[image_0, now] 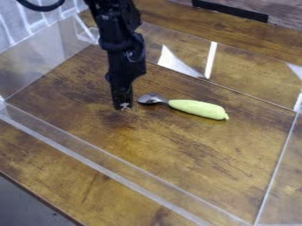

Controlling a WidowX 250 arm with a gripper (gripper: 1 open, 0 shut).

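Observation:
My black gripper (124, 101) hangs low over the wooden surface at the centre-left, its fingers together with nothing visible between them. Just right of its tip lies a silver spoon (151, 99) on the wood. A pale green elongated handle (199, 109), like a corn cob or cucumber, extends right from the spoon's silver bowl.
Clear low walls (177, 64) enclose the wooden floor (141, 159). The front and right parts of that floor are bare. A dark bar (236, 13) sits at the far back edge.

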